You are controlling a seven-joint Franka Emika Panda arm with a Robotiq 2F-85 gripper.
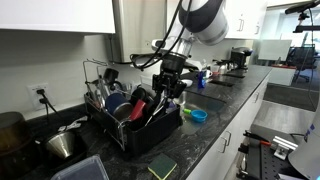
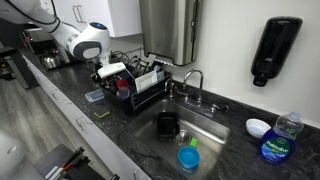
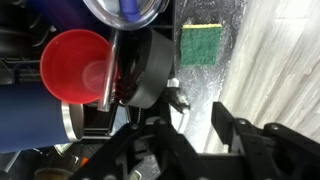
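My gripper [image 1: 166, 86] points down over the front edge of the black dish rack [image 1: 150, 135]. In the wrist view its dark fingers [image 3: 226, 122] stand apart, so the gripper is open. A small shiny item [image 3: 180, 103] shows near the gap between them; whether it touches a finger cannot be told. Beside it in the rack lie a dark grey cup [image 3: 152, 68], a red cup [image 3: 72, 66] and a blue cup [image 3: 28, 118]. A green sponge [image 3: 201, 46] rests on the counter outside the rack.
A sink [image 2: 190, 138] with a blue cup [image 2: 188, 157] in it lies beside the rack. A white bowl [image 2: 258, 128] and a soap bottle [image 2: 281, 138] stand past the sink. A metal pot [image 1: 66, 145] is near the wall.
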